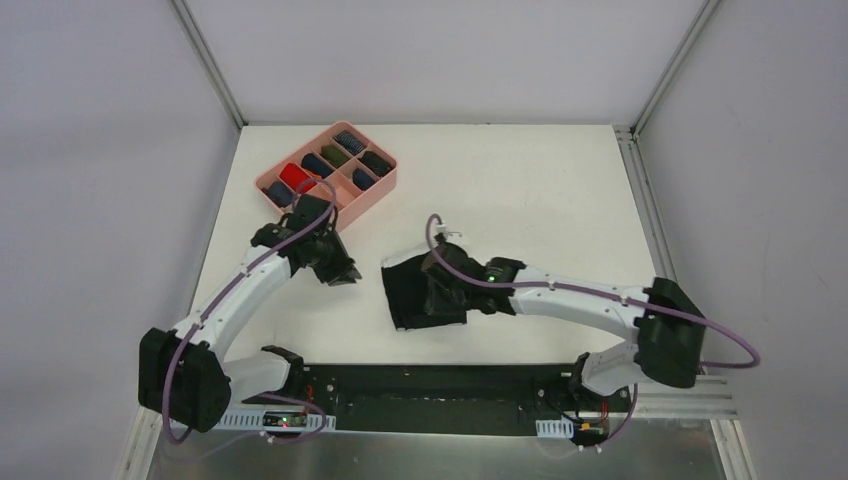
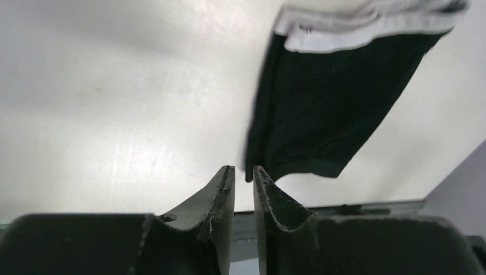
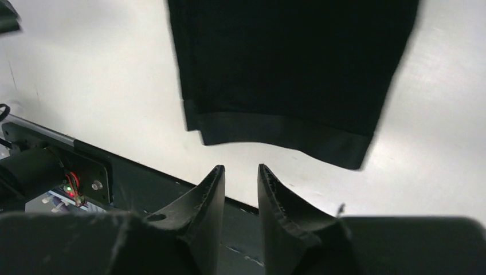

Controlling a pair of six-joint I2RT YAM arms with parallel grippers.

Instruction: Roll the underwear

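Black underwear (image 1: 405,300) with a white waistband (image 2: 367,34) lies spread on the white table, folded narrower along one side. My left gripper (image 1: 340,273) is raised to the left of it, fingers slightly apart, nothing seen between them. My right gripper (image 1: 440,290) hovers over the cloth, covering part of it in the top view; its fingers are part open with nothing seen between them, the cloth's lower hem just beyond them in the right wrist view.
A pink divided box (image 1: 350,210) with rolled garments in several compartments stands at the back left, partly hidden by my left arm. The table's back right is clear. The dark front rail borders the table.
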